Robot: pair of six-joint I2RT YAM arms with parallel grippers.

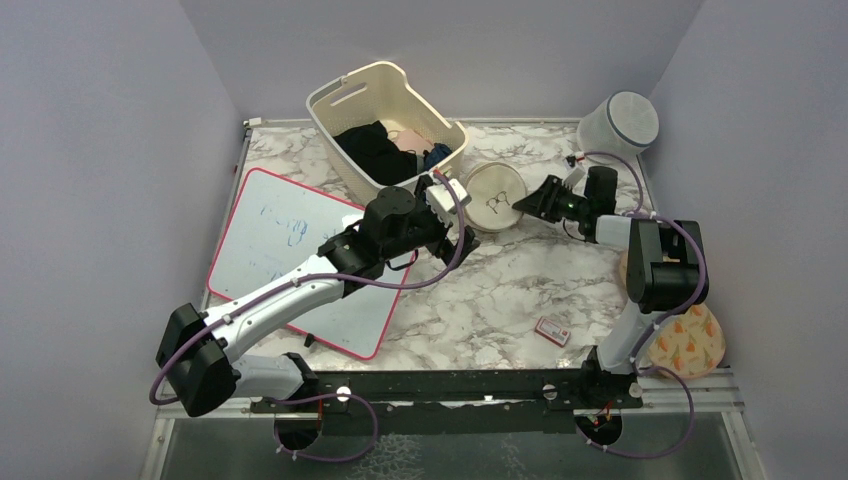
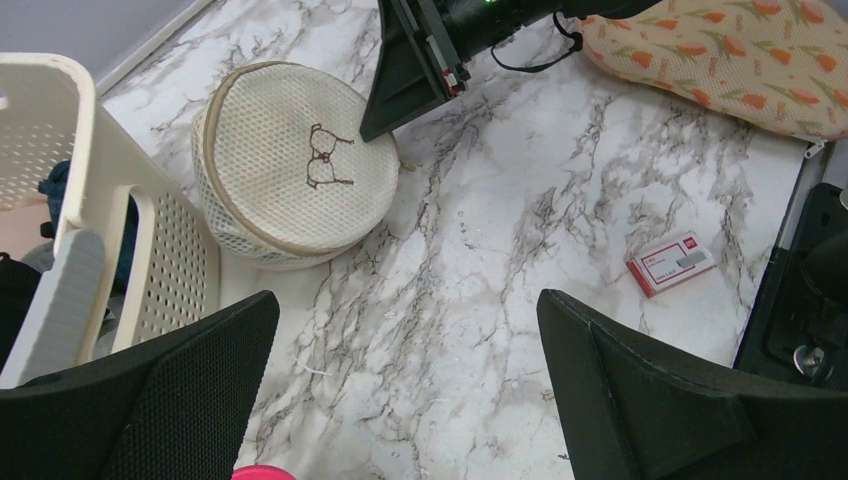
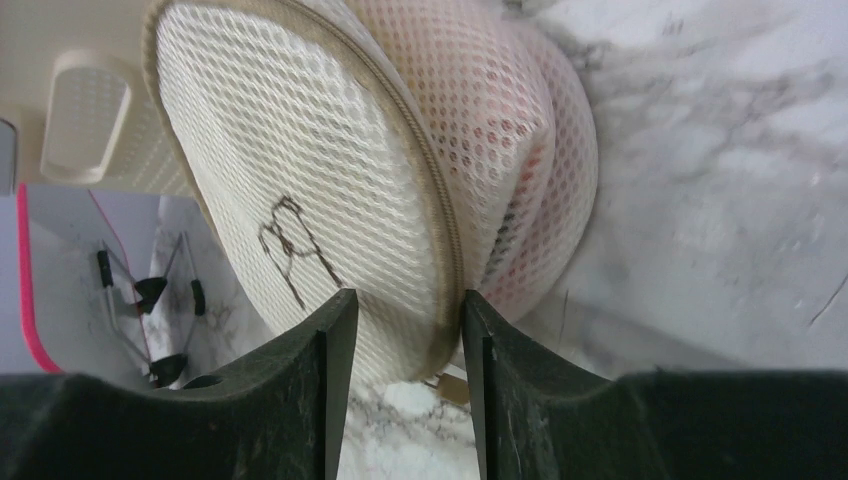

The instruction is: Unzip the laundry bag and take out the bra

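The round cream mesh laundry bag (image 1: 482, 188) stands tilted beside the basket, with a bra outline drawn on its lid. In the right wrist view its brown zip (image 3: 425, 150) runs along the lid's edge, and a small tan tab (image 3: 453, 388) shows below. Pinkish fabric shows dimly through the side mesh; I cannot make out a bra's shape. My right gripper is part open at the bag's lower edge, with the zipped rim between its fingertips. My left gripper is open over bare table, empty, to the front left of the bag.
A cream basket (image 1: 440, 105) holding dark clothes stands behind left. The whiteboard (image 1: 270, 240) lies at left. A small red-and-white box (image 1: 552, 331) lies front right, a white mesh bin (image 1: 605, 130) stands back right, and a patterned pouch (image 1: 690, 340) lies at right. The middle table is clear.
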